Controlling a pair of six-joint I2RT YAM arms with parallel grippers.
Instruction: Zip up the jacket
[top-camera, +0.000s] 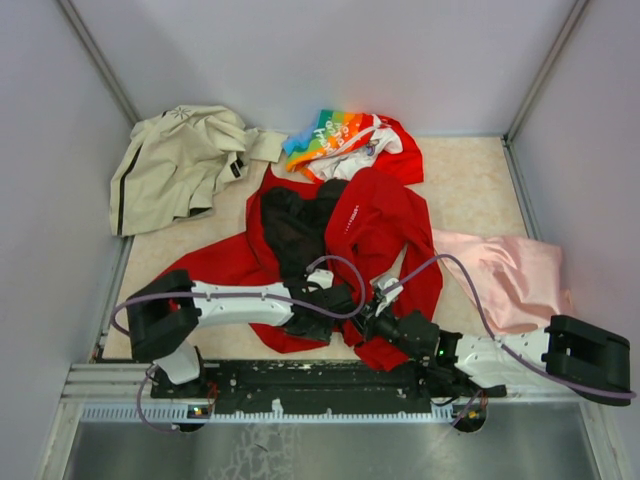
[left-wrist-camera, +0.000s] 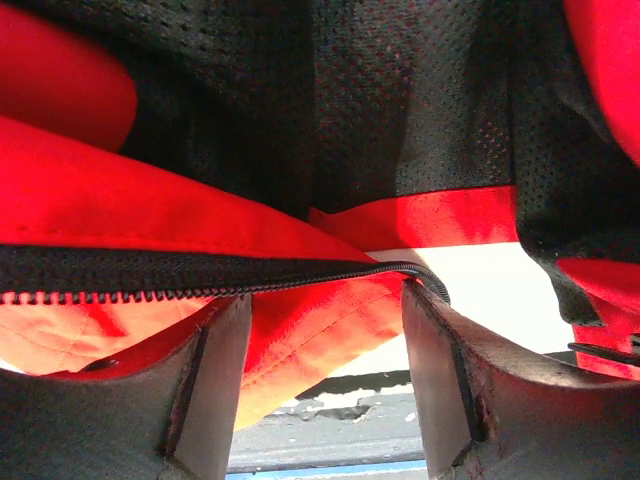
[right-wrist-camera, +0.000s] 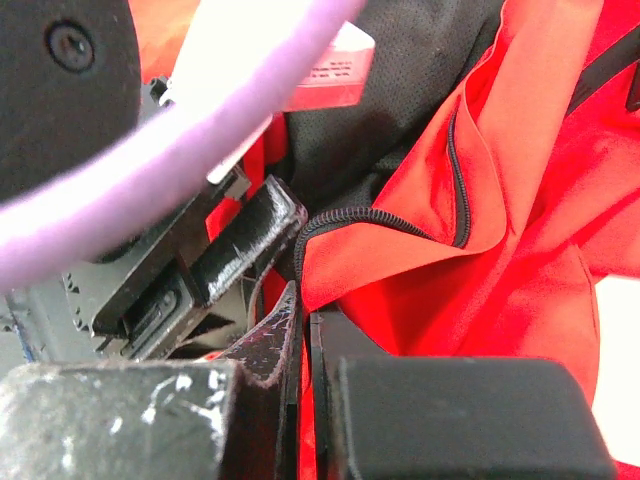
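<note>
The red jacket (top-camera: 385, 230) with black mesh lining (top-camera: 290, 220) lies unfolded in the middle. In the left wrist view a black zipper tape (left-wrist-camera: 150, 270) runs across to its end between the fingertips of my open left gripper; the fingers stand apart. In the right wrist view my right gripper is shut beside the zipper (right-wrist-camera: 365, 218) and red fabric; whether it pinches anything thin is unclear. Both grippers are near the jacket's front edge, close together.
A beige garment (top-camera: 175, 165) lies back left, a rainbow-and-red cloth (top-camera: 330, 135) at the back, pink cloth (top-camera: 500, 280) at the right. Bare table shows at the back right.
</note>
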